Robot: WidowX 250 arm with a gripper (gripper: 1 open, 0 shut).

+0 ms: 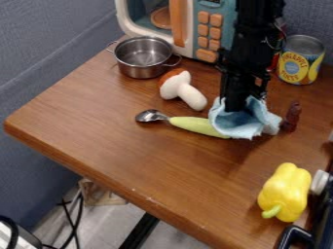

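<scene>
My black gripper (232,89) comes down from the top at the right of centre, with a light blue cloth (244,124) hanging at its tip; the fingertips are dark and partly hidden by the cloth. The cloth rests low over the table, against the right end of the pale yellow-green handle of a spoon (148,116), whose metal bowl lies at the left. A mushroom toy (186,91) lies just left of the gripper.
Behind are a steel pot (140,62), a toy microwave (176,19) and a can (299,60). A small dark red bottle (291,115) stands right of the cloth, a yellow pepper (282,191) at front right. The left table (92,136) is clear.
</scene>
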